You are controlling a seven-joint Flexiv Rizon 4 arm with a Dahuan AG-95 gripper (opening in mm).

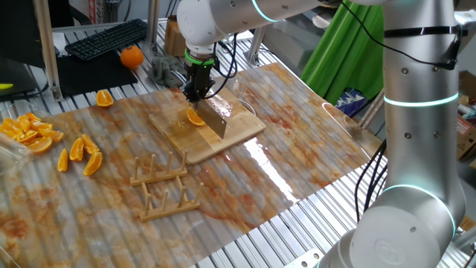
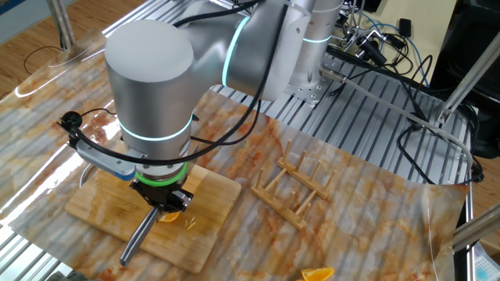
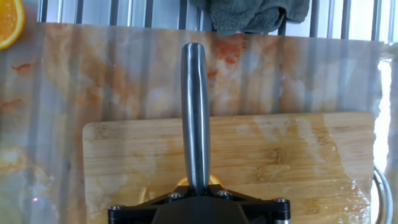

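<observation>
My gripper (image 1: 195, 95) is shut on a cleaver over the wooden cutting board (image 1: 182, 145). In exterior view 1 the cleaver's broad blade (image 1: 214, 119) stands on edge, low at the board. The steel handle (image 3: 196, 112) points away from the gripper in the wrist view, where the blade is hidden. Beside the blade lies an orange piece (image 1: 195, 117), mostly covered by the gripper in the wrist view. Whether the blade touches it, I cannot tell. Small peel-coloured scraps (image 2: 190, 222) lie on the board.
A wooden peg rack (image 1: 165, 179) stands near the board. Several orange wedges (image 1: 91, 164) and a pile of cut orange (image 1: 30, 134) lie to the left. Farther back are a lone wedge (image 1: 104, 98), a whole orange (image 1: 132, 57) and a grey cloth (image 3: 258, 14). The table's front right is clear.
</observation>
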